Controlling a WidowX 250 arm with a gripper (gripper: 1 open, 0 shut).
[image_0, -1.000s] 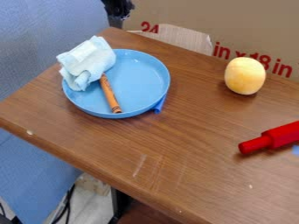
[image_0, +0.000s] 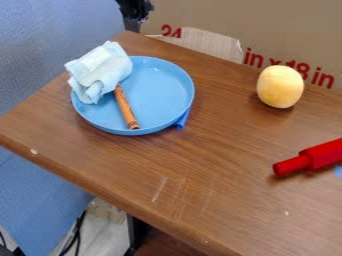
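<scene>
My gripper is a dark shape at the top edge of the view, above and beyond the blue plate; only its tip shows, too little to tell how its fingers stand. On the plate lie a crumpled pale cloth, over the left rim, and an orange stick-like object, partly beside the cloth. A small blue object shows at the plate's lower right.
A yellow round object stands at the back right of the wooden table. A red cylinder lies at the right edge. Cardboard stands behind. The front middle is clear.
</scene>
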